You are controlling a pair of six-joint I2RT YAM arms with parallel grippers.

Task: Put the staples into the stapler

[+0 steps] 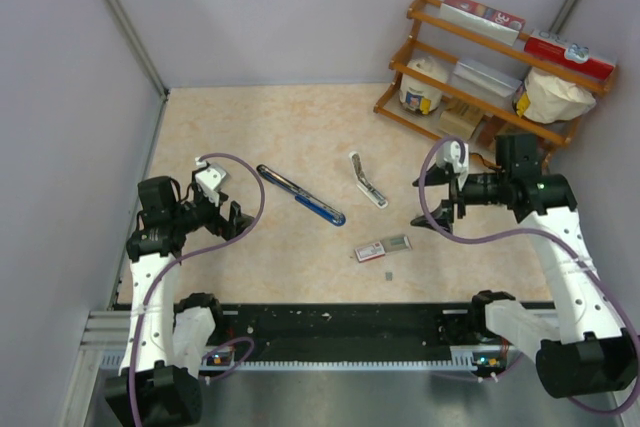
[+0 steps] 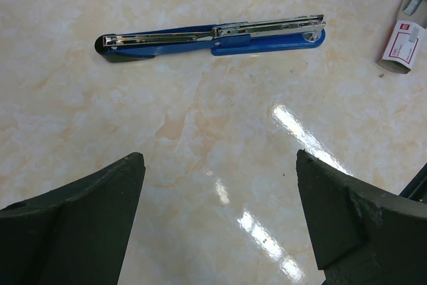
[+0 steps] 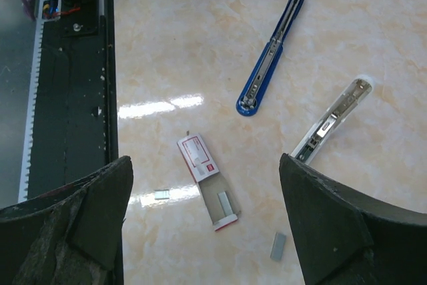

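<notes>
A long blue stapler [image 1: 300, 195] lies on the table, unfolded, its metal channel facing up in the left wrist view. Right of it rests a white stapler [image 1: 368, 182], also spread open. The partly open red-and-white staple box [image 1: 370, 251] sits nearer the front, a grey staple strip [image 3: 225, 203] inside. One loose strip [image 1: 389, 276] lies in front of the box; another strip [image 3: 278, 246] is on the table in the right wrist view. Open and empty, my left gripper is left of the blue stapler. My right gripper is open, holding nothing, right of the white stapler.
A wooden shelf [image 1: 490, 32] with boxes and bags fills the back right corner. Beyond the table's front edge runs a dark rail [image 1: 330, 319]. The table's front left and back left are bare.
</notes>
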